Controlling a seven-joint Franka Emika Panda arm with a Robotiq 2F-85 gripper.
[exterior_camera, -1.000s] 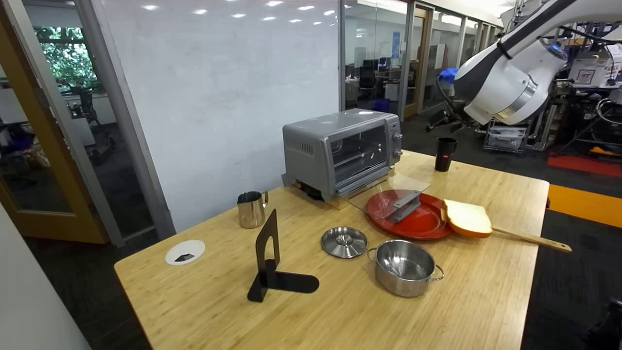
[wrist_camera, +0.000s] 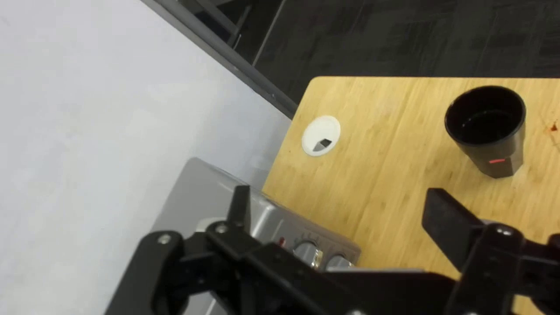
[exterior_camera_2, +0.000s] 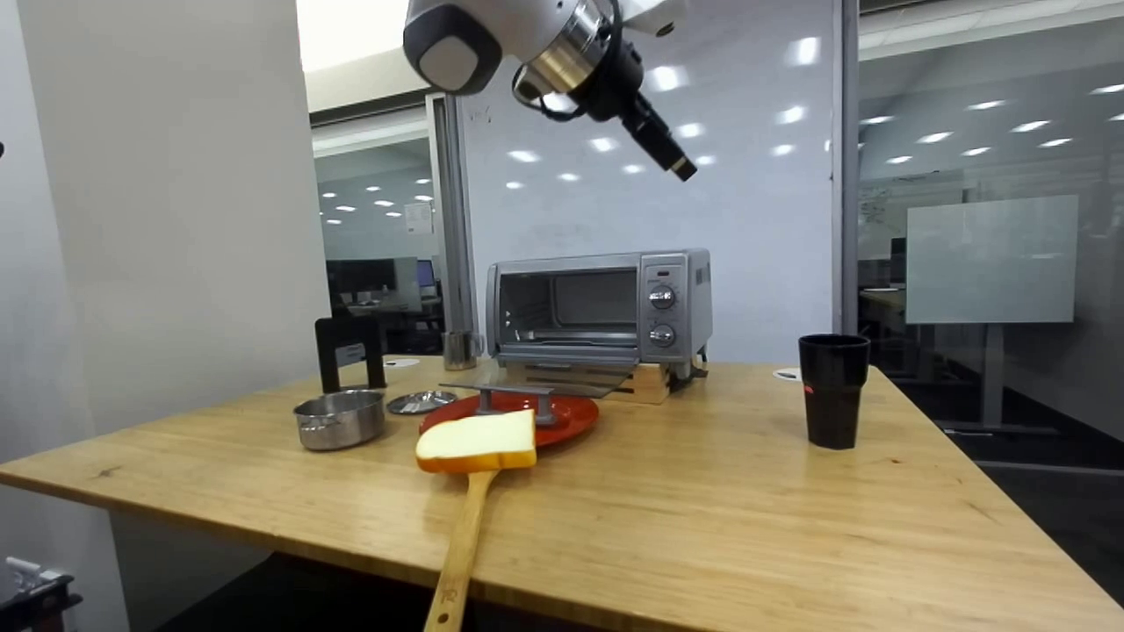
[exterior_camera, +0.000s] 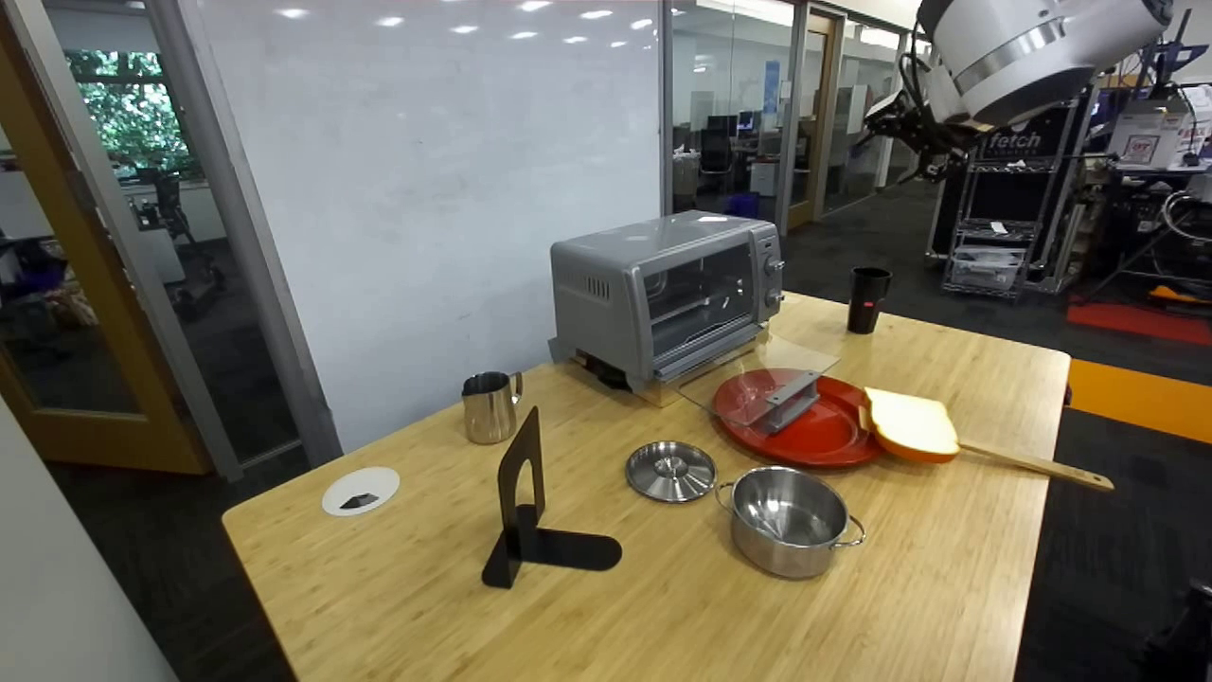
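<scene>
My gripper is open and empty, its two black fingers spread wide in the wrist view. It hangs in the air, well above the table, and exterior view 2 places its fingers [exterior_camera_2: 674,158] above the right end of the toaster oven [exterior_camera_2: 569,311]. The oven's glass door [exterior_camera: 784,362] is lowered over a red plate [exterior_camera: 832,438]. A slice of bread [exterior_camera: 912,424] rests on the head of a wooden spatula [exterior_camera: 1034,460], by the plate's edge. Upright on the table stands a black cup [wrist_camera: 493,149].
A steel pot [exterior_camera: 787,529], its lid [exterior_camera: 670,471], a black bookend [exterior_camera: 523,517] and a steel pitcher [exterior_camera: 490,411] occupy the other side of the table. Behind the oven rises a whiteboard wall [exterior_camera: 443,205]. Bare tabletop [exterior_camera_2: 716,495] lies between plate and cup.
The arm has risen and tilted, bringing the gripper up from its lower spot near the cup. Objects on the table look unmoved.
</scene>
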